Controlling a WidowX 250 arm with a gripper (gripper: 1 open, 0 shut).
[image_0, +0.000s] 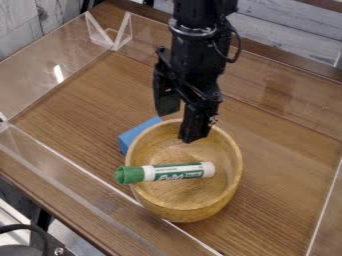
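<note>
My black gripper (182, 114) hangs open over the back part of a round wooden bowl (202, 200), nothing visible between its fingers. A green-and-white marker (167, 172) lies in the bowl, its green capped end over the left rim. A blue block (138, 134) sits on the table just left of the bowl's back edge, partly behind it.
The wooden table (287, 150) is otherwise clear to the right of the bowl and at the left. A clear plastic edge runs along the left side, and a black cable lies at the lower left corner.
</note>
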